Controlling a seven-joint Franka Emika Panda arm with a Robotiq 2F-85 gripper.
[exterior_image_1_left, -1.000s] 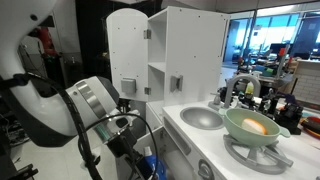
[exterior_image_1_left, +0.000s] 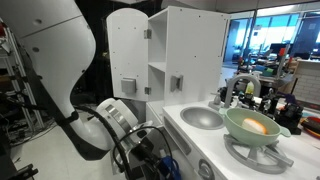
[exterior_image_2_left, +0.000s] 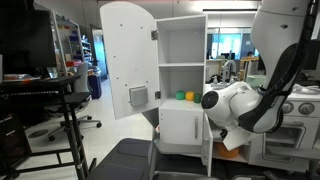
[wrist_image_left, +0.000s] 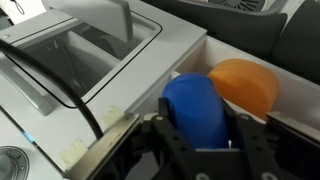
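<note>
A smooth blue object (wrist_image_left: 195, 105) fills the space between the dark fingers of my gripper, which is shut on it. Just beyond it in the wrist view, a rounded orange object (wrist_image_left: 247, 84) lies inside a white open compartment, and the blue one partly covers it. In exterior view 2 the orange object (exterior_image_2_left: 228, 152) shows low in the white unit, below the arm. Only a sliver of blue object (exterior_image_1_left: 170, 170) is visible at the bottom of exterior view 1, where the arm hides the fingers.
A green bowl (exterior_image_1_left: 252, 124) stands on the counter right of the sink (exterior_image_1_left: 201, 118). The tall cabinet door (exterior_image_2_left: 128, 60) hangs open. Small green (exterior_image_2_left: 181, 95) and orange (exterior_image_2_left: 191, 97) items sit on its lower shelf. A white oven unit (wrist_image_left: 110, 55) borders the compartment.
In exterior view 1 the arm has swung right and its wrist end has shifted toward the counter front. The blue patch beside it has moved right and lower.
</note>
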